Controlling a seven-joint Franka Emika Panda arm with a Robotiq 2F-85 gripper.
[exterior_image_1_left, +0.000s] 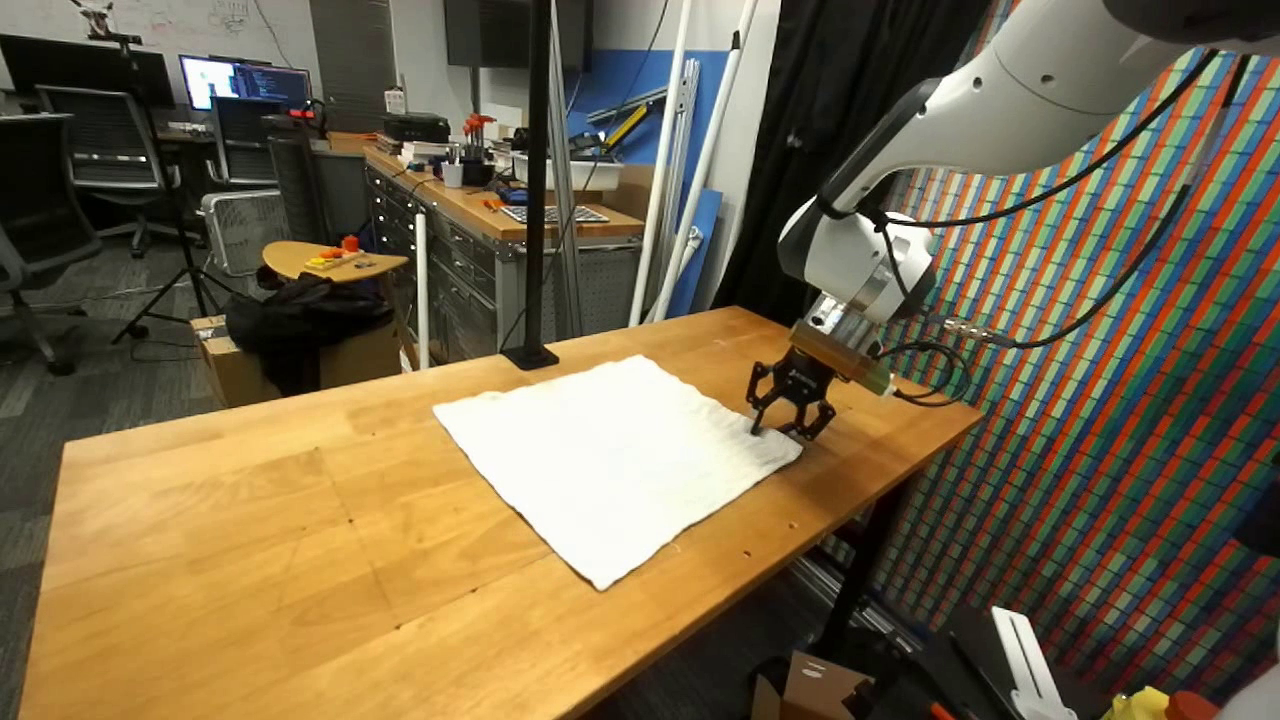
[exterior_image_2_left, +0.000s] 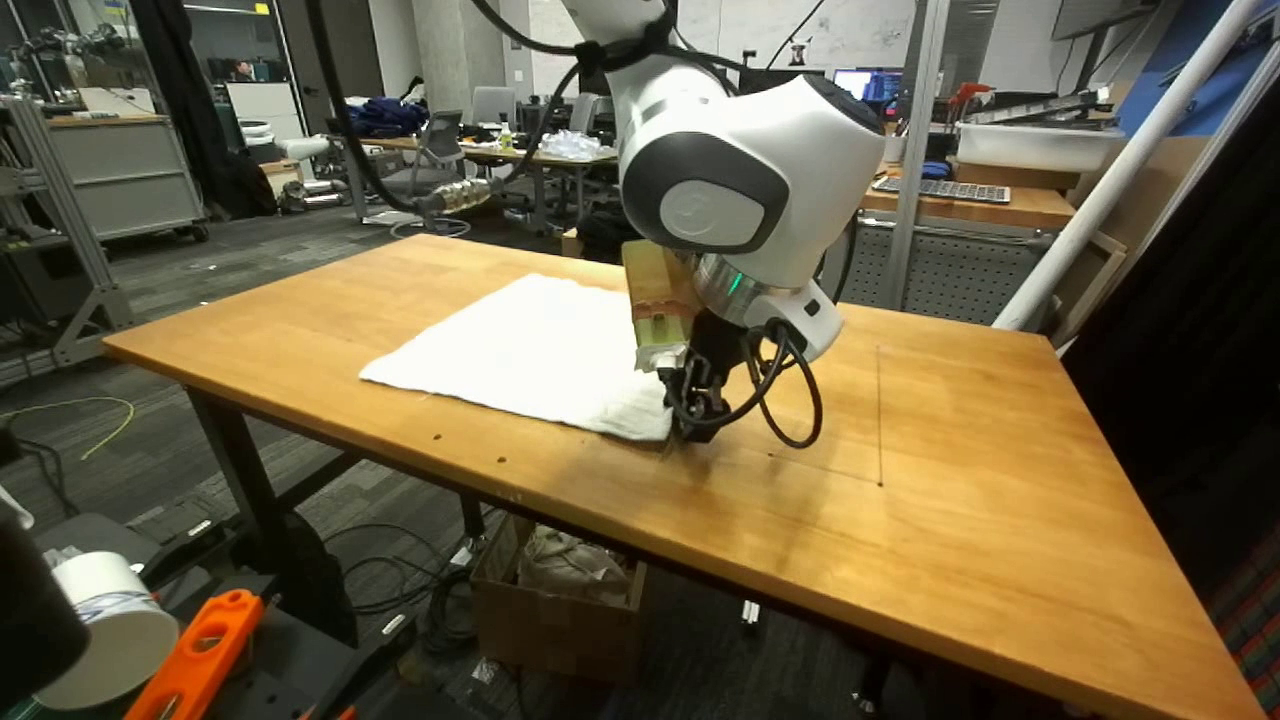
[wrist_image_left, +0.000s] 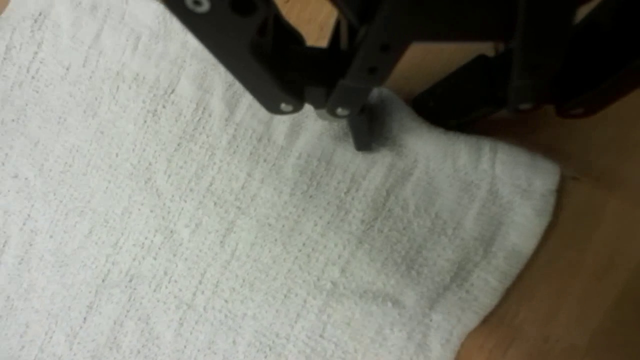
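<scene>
A white cloth lies spread on the wooden table, mostly flat, with slight wrinkles near one corner. At that corner stands my gripper, pointing down at table height. In the wrist view, one fingertip presses onto the cloth, which puckers around it. The other finger is at the cloth's edge, partly over bare wood. A gap remains between the fingers, so the fingers are part open. From the opposite side, cables hide part of the gripper beside the cloth.
Bare tabletop stretches out on the far side of the cloth from the arm. A black post rises at the table's back edge. Near the arm, the table's edge is close to the gripper.
</scene>
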